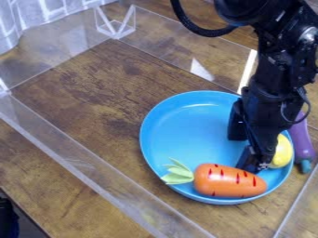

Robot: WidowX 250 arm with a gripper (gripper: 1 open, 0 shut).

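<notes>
A black robot gripper (258, 153) reaches down from the upper right into a blue plate (177, 130), over a yellow object (282, 152), largely hiding it. Whether its fingers hold anything is unclear. An orange toy carrot (226, 182) with green leaves lies at the front of the plate, just left of the fingertips. A purple eggplant-like toy (300, 149) lies outside the plate at the right, partly behind the gripper.
The wooden table (87, 102) is bare to the left of the plate. Clear plastic edging runs along the left and back, with white cloth at the upper left.
</notes>
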